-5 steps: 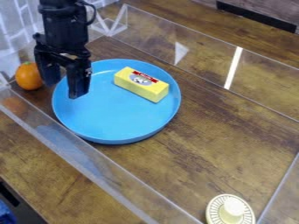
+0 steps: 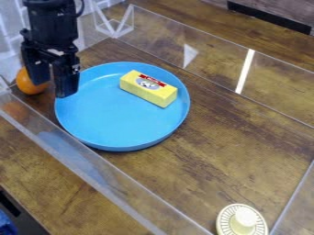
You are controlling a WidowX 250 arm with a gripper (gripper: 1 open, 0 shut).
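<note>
My black gripper (image 2: 50,78) hangs at the upper left, open, over the left rim of a blue round plate (image 2: 117,124) and beside an orange object (image 2: 28,83), which it partly hides. A yellow box (image 2: 149,88) with a red and white label lies on the right part of the plate.
The plate rests on a wooden table (image 2: 233,138) behind clear panels. A round cream object (image 2: 241,220) sits at the lower right. The middle right of the table is clear.
My gripper has moved slightly left, toward the orange object. The plate and the yellow box look unchanged.
</note>
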